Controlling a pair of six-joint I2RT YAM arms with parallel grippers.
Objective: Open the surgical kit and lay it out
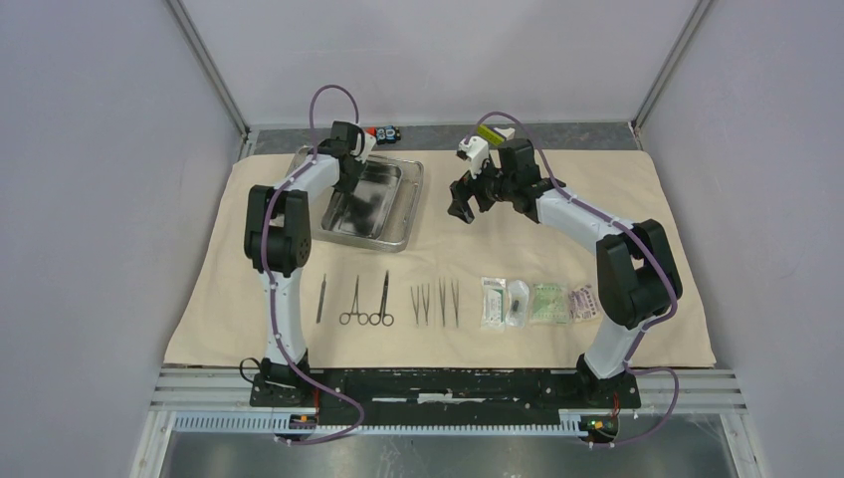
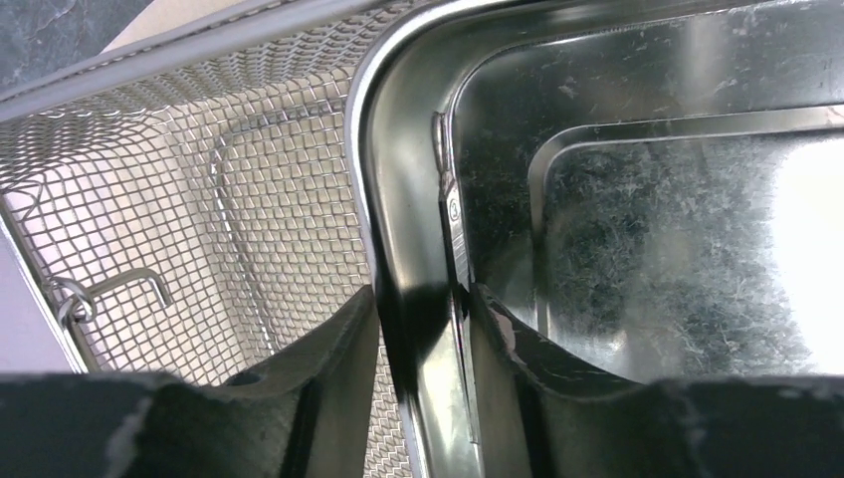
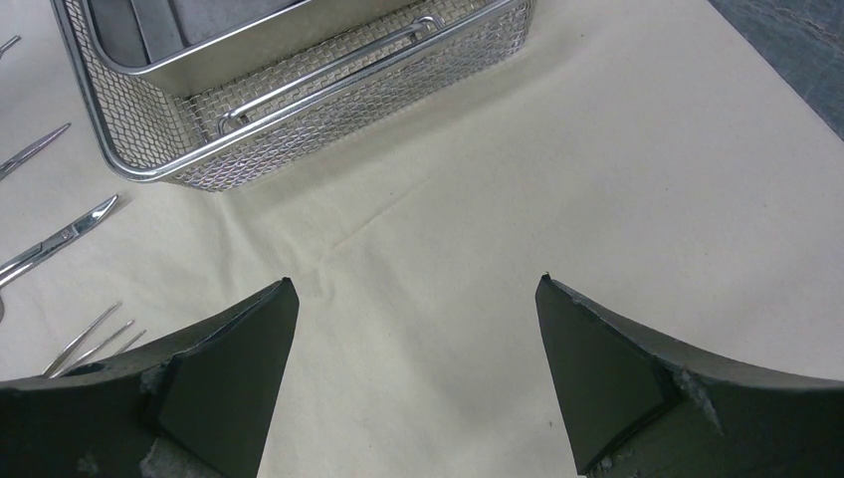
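A steel inner tray (image 1: 373,199) sits in a mesh basket (image 1: 408,214) at the upper left of the cloth. A slim metal instrument (image 2: 450,204) lies along the inner tray's side. My left gripper is over that side, fingertips a little apart, one by the outer rim and the other at the instrument; whether it grips cannot be told. My right gripper stands open and empty above bare cloth, right of the basket.
Along the cloth's front lie a slim instrument (image 1: 321,299), scissor-like tools (image 1: 383,311), several tweezers (image 1: 443,304) and several packets (image 1: 547,303). The middle right of the cloth (image 1: 458,244) is clear.
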